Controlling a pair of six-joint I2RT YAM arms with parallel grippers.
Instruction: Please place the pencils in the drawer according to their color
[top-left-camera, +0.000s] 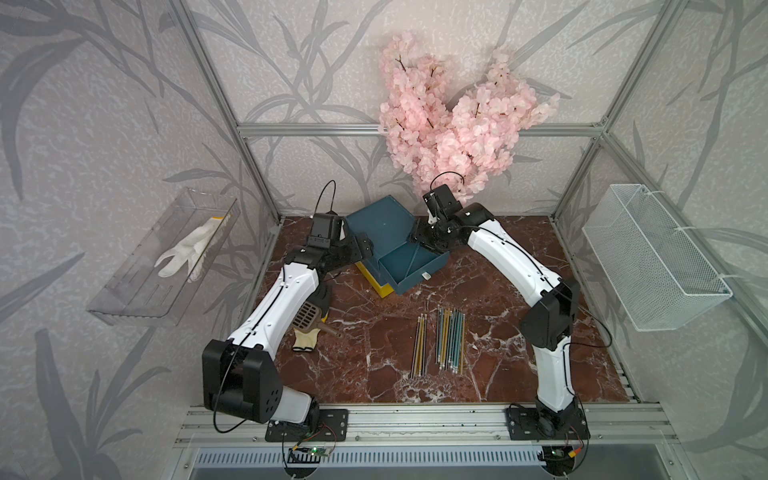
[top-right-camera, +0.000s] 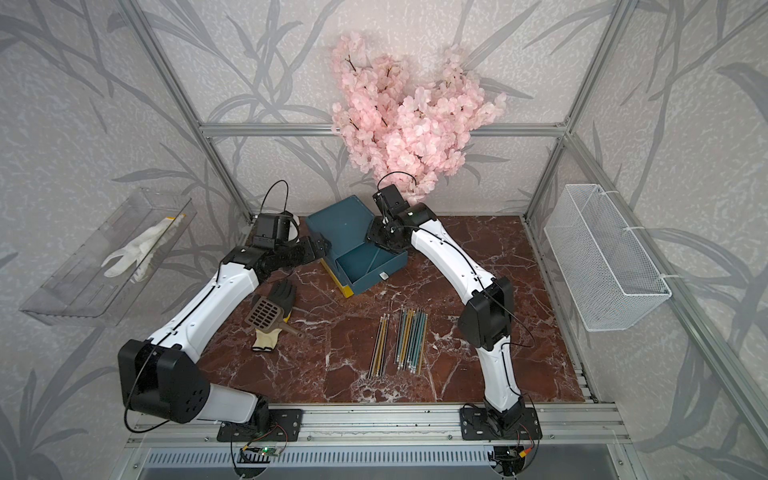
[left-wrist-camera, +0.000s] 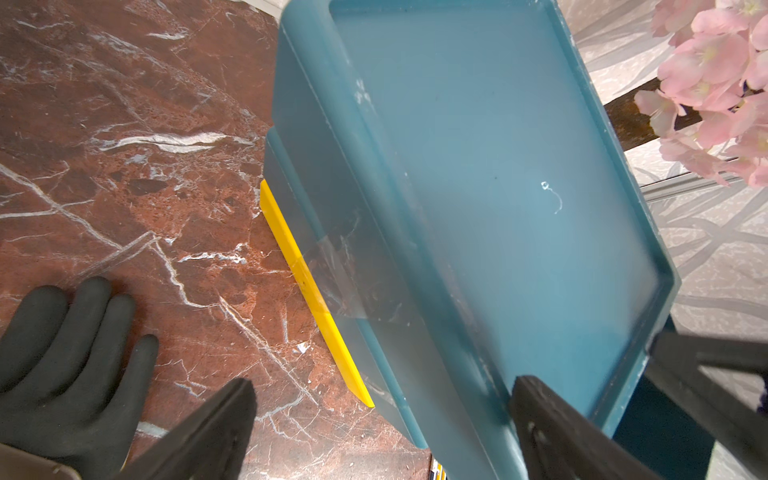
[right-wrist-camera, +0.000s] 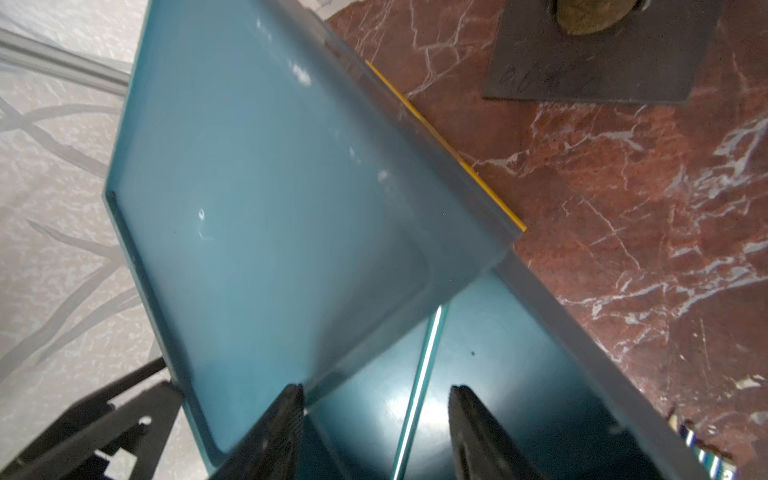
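Observation:
The teal box (top-left-camera: 402, 286) stands with its lid (top-left-camera: 382, 220) raised. Inside it a teal pencil (right-wrist-camera: 420, 376) lies slantwise, in line with the gap of my right gripper. That gripper is open at the box's far right side, its fingers apart and gripping nothing. My left gripper is also open, with one of its fingers (left-wrist-camera: 564, 420) right at the lid's edge; whether it touches cannot be told. Dark and yellow pencils (top-left-camera: 418, 345) form one group on the table. Beside them, a second group holds mostly teal pencils (top-left-camera: 454, 342) with some yellow.
A yellow object (top-left-camera: 377, 281) lies beneath the box's left side. Gloves (left-wrist-camera: 80, 360) and a slotted tool (top-left-camera: 305, 315) lie under the left arm. Pink blossoms (top-left-camera: 468, 128) hang behind the box. Table space right of the pencils is clear.

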